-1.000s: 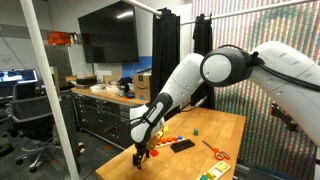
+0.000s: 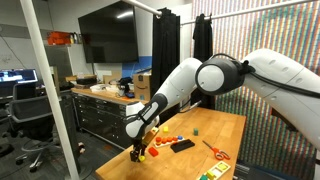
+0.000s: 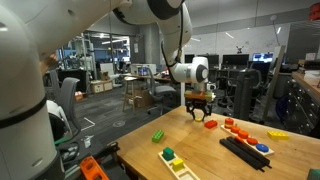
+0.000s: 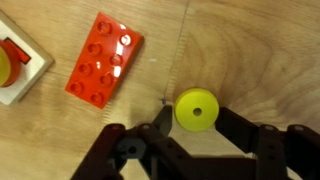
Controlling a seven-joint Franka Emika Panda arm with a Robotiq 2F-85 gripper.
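Observation:
A round yellow piece point(image 4: 196, 109) with a small centre hole lies on the wooden table in the wrist view. My gripper is part open around it, one finger on each side. A narrow gap shows at the left finger; whether the right one touches cannot be told. In exterior view 2 the gripper point(image 3: 198, 118) is low over the far part of the table, with yellow showing between its fingers. A red studded brick point(image 4: 105, 59) lies to the left of the yellow piece, apart from it.
A white block with a red and yellow round piece point(image 4: 8, 66) sits at the wrist view's left edge. Red pieces point(image 3: 236, 129) in a row and a dark tool point(image 3: 246, 152) lie nearby. Scissors point(image 2: 216, 152) are farther off. The table's left front is mostly clear.
Over the last second my arm has shifted slightly and its gripper has stayed low at the table's left end. The pieces on the table look unmoved.

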